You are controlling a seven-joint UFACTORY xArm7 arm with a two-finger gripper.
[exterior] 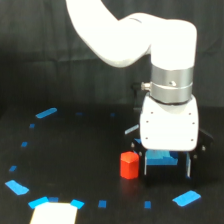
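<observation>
A red block (129, 165) with a hexagon-like outline stands on the black table, right of the middle. Just right of it lies a blue piece (160, 157), perhaps a shallow tray, partly covered by the white hand. My gripper (166, 168) is low over this blue piece, pointing down. Its dark fingers blend into the black background, so their spacing and anything between them are unclear. The red block is outside the gripper, to its left.
Blue tape strips (17, 187) and small blue marks are scattered over the table. A pale box-like thing (53, 213) is cut off at the bottom left edge. The table's left and middle are otherwise clear.
</observation>
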